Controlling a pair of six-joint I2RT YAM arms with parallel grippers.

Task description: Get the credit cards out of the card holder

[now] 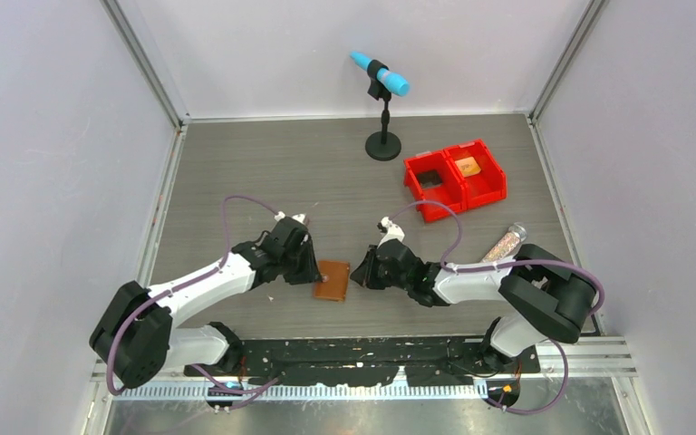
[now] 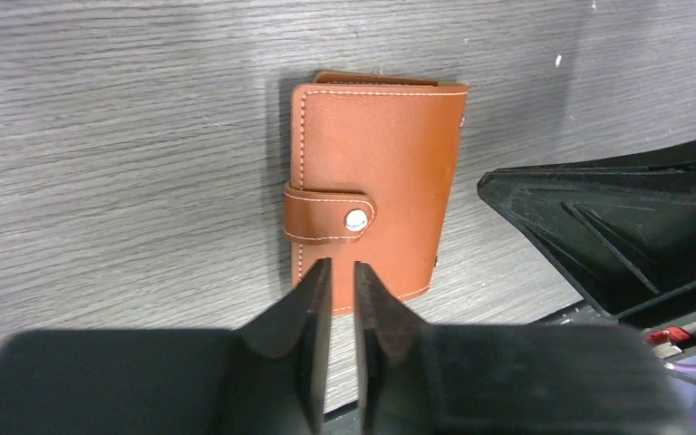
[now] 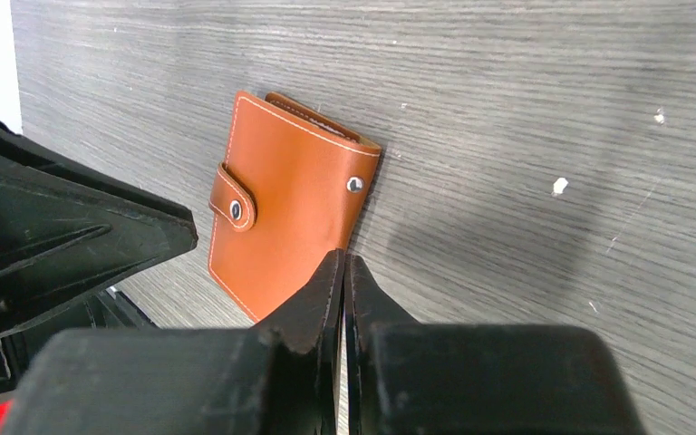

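A brown leather card holder point(image 1: 331, 281) lies closed on the table between the grippers. Its snapped strap point(image 2: 331, 216) faces up in the left wrist view; no cards show at its edges. My left gripper has a narrow gap between its fingertips, nothing in it, above the holder's lower edge. In the right wrist view, my right gripper is shut beside the holder's studded edge point(image 3: 355, 184), with nothing visible between its fingers. The left wrist view shows a strip of table between the right fingers and the holder.
At the back right stands a red two-part bin point(image 1: 442, 212), with a yellow-orange card point(image 1: 468, 167) in one part and a dark item point(image 1: 429, 178) in the other. A microphone stand point(image 1: 382, 145) is at the back, a clear jar point(image 1: 506, 242) by the right arm. The back left is free.
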